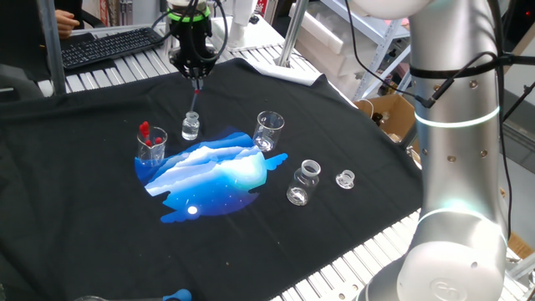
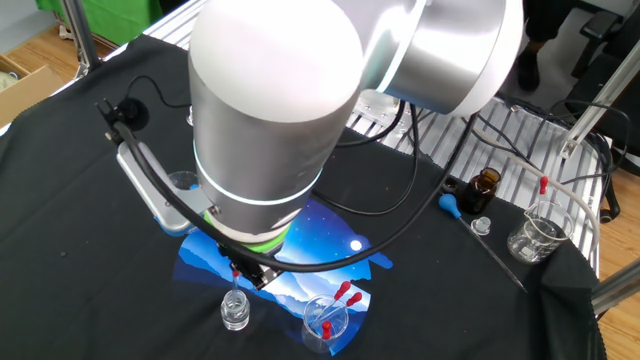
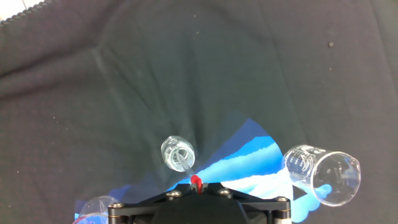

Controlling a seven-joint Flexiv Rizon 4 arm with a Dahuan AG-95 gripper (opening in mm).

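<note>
My gripper [image 1: 197, 82] is shut on the red bulb [image 3: 196, 181] of a thin glass dropper, held above the far part of the cloth. The dropper slants down from the fingers, and its lower end is at the mouth of a small clear bottle [image 1: 191, 127]. From above, in the wrist view, the dropper's glass stem [image 3: 184, 163] reaches over the opening of that bottle [image 3: 178, 154]. How deep the tip sits inside cannot be told. Clear liquid seems to fill part of the bottle, which stands upright.
A beaker [image 1: 151, 151] with several red-topped droppers stands near the bottle. An empty beaker [image 1: 268, 132], a wider clear bottle [image 1: 303, 184] and a glass stopper [image 1: 344, 179] lie toward the base. A brown bottle [image 2: 481, 190] and a blue-bulbed dropper [image 2: 451, 206] are farther off.
</note>
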